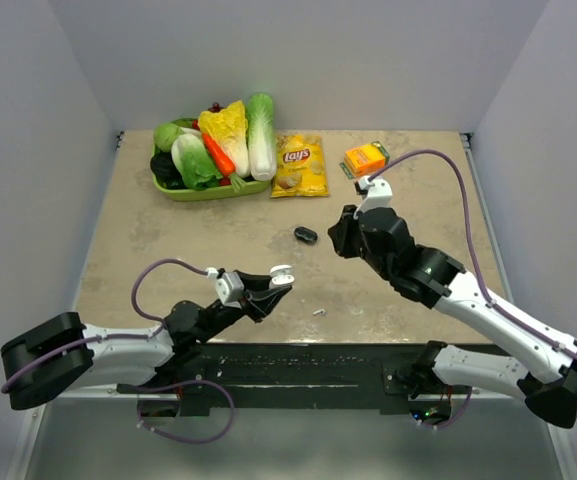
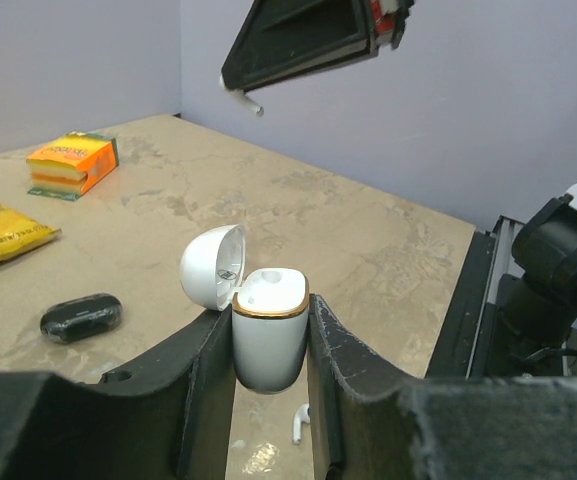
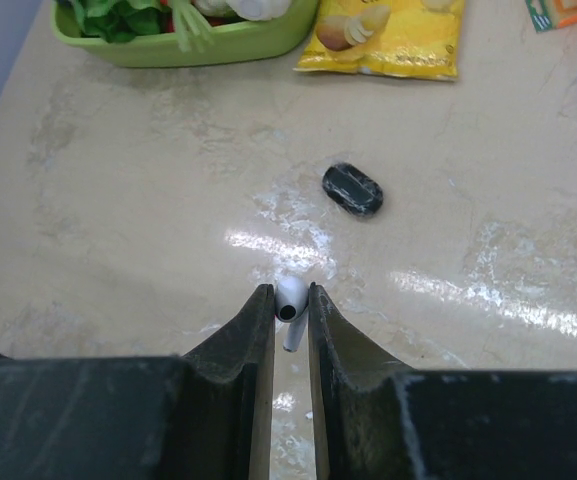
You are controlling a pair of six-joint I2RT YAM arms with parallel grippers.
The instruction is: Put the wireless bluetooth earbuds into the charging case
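My left gripper (image 1: 274, 296) is shut on the white charging case (image 2: 268, 333), whose lid (image 2: 205, 268) stands raised. My right gripper is shut on a white earbud, held over the table; in the left wrist view that earbud (image 2: 247, 100) shows below the right fingers, higher than the case. Another white earbud (image 1: 319, 312) lies on the table near the front edge, between the two arms, also visible behind my left fingers in the left wrist view.
A dark oval object (image 1: 305, 235) lies mid-table. A green basket of vegetables (image 1: 194, 196), a yellow chips bag (image 1: 299, 165) and an orange packet (image 1: 365, 157) are along the back. The table surface around the dark object is clear.
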